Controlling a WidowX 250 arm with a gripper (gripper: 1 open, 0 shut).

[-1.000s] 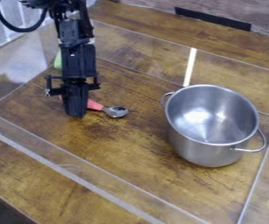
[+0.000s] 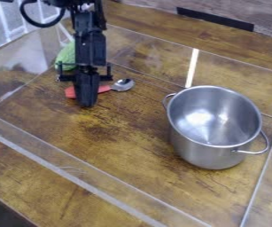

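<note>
My gripper points down at the left of the wooden table, low over a red-handled spoon whose metal bowl lies to its right. The fingers are close together; whether anything is between them is hard to make out. A green object lies behind the gripper, partly hidden by it. A large steel pot with two side handles stands on the right.
The table is bare in the middle and front. Clear plastic edging runs along the left and front, and a white tape strip marks the back right.
The spoon has shifted away toward the back and slightly right. My gripper has moved slightly to the right and back from where it was a second ago.
</note>
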